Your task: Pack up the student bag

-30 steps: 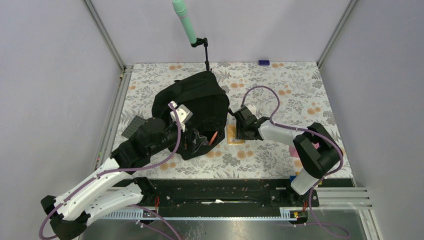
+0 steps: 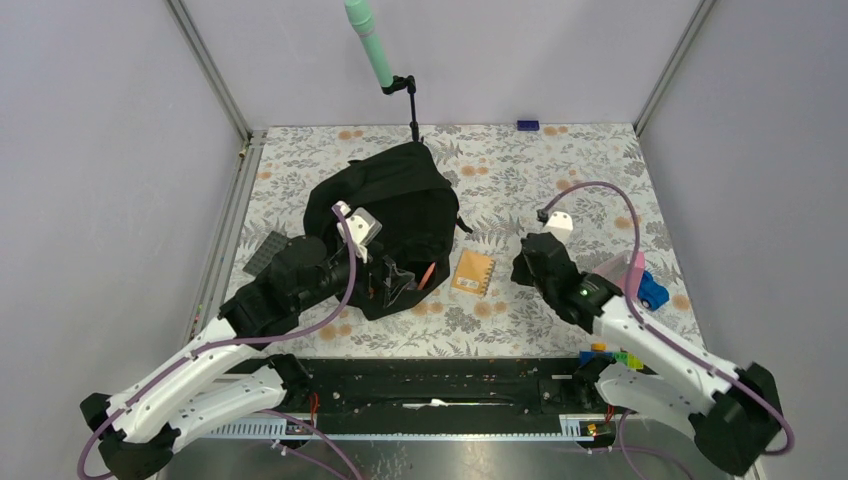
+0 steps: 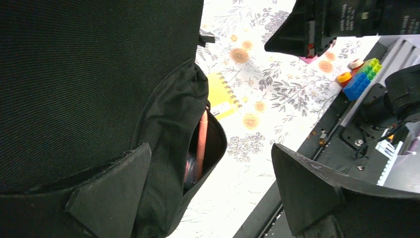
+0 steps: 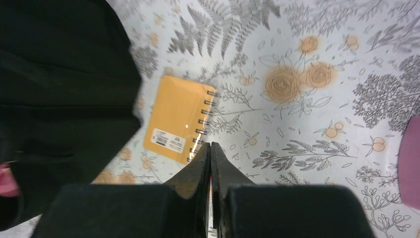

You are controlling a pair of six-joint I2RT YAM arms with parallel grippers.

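The black bag (image 2: 380, 190) stands left of centre with its front pocket (image 3: 218, 141) gaping. Inside that pocket shows an orange pen-like item (image 3: 202, 141), with something clear and dark beside it. An orange spiral notebook (image 4: 181, 116) lies flat and slightly turned on the table, just right of the bag. My left gripper is open at the bag's front, nothing between its fingers. To the right of the notebook and above the table, my right gripper has its fingertips together. No object shows clearly between them; the notebook is apart from it in the top view.
Right of the right arm lie a blue item (image 2: 653, 291) and a pink item (image 2: 637, 268). Toy bricks (image 3: 359, 82) sit at the front right edge. A dark flat item (image 2: 265, 253) is left of the bag; a small blue block (image 2: 528, 125) is at the back. The back-right table is mostly clear.
My right gripper has moved away to the right from over the notebook, uncovering it. The notebook now lies turned a little clockwise. The left arm and bag look almost unchanged.
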